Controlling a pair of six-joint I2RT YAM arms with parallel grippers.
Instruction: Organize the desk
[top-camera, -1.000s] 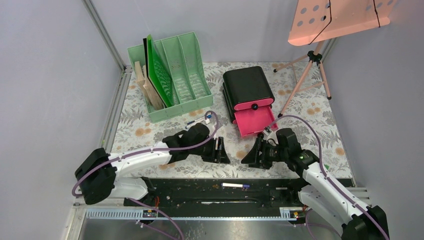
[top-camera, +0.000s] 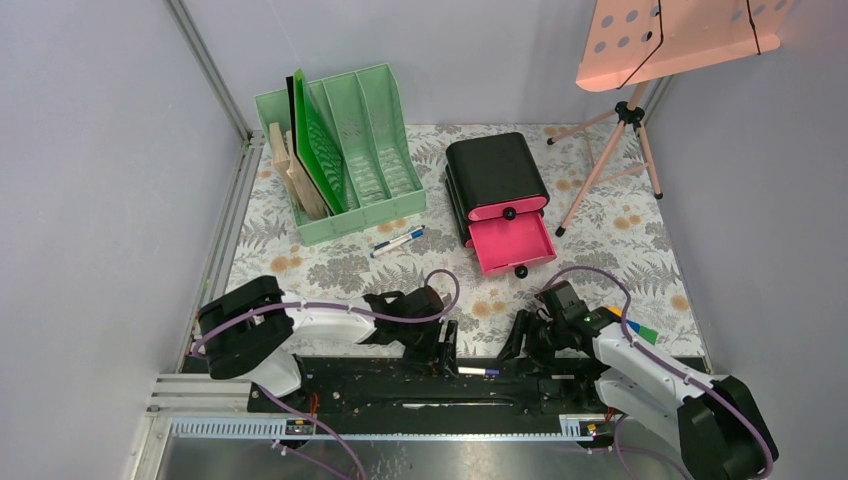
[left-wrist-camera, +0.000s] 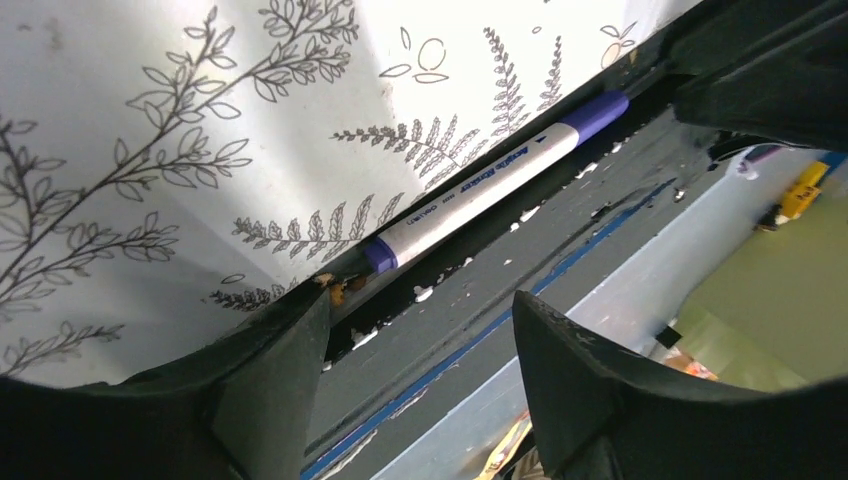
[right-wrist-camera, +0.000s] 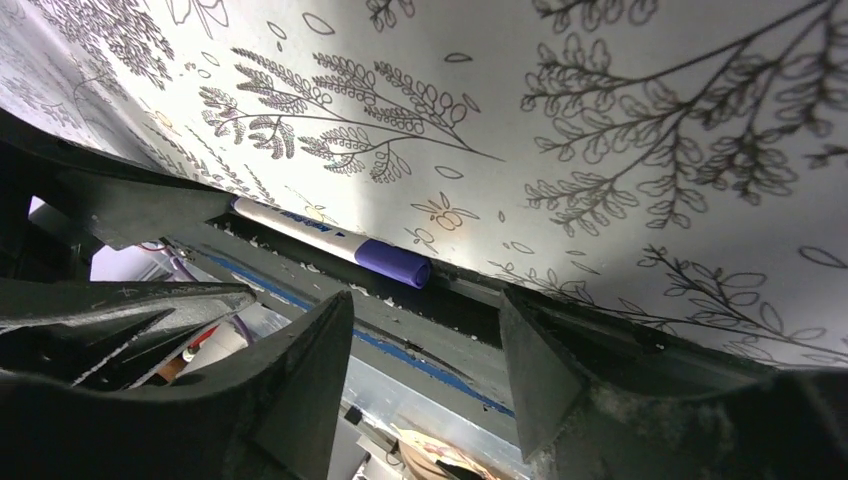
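A white marker with purple ends (top-camera: 478, 371) lies in the dark strip along the desk's front edge, just off the patterned cloth. My left gripper (top-camera: 450, 348) hovers at the marker's left end. In the left wrist view the marker (left-wrist-camera: 485, 190) is beyond the spread fingers, and the gap between them is empty. My right gripper (top-camera: 512, 340) is near its right end; in the right wrist view the purple end of the marker (right-wrist-camera: 393, 262) shows past the parted fingers, which hold nothing. Two more markers (top-camera: 397, 241) lie on the cloth. A drawer (top-camera: 512, 243) stands pulled out of the black organizer (top-camera: 495, 170).
A green file rack (top-camera: 365, 213) with folders stands at the back left. A pink tripod stand (top-camera: 630, 115) occupies the back right. Something blue, yellow and green (top-camera: 643, 331) is partly hidden behind the right arm. Cloth between the two markers and the arms is mostly clear.
Both grippers have moved toward the front edge, down to the marker there. The left came rightward and forward; the right came forward. The marker in the strip appears unmoved.
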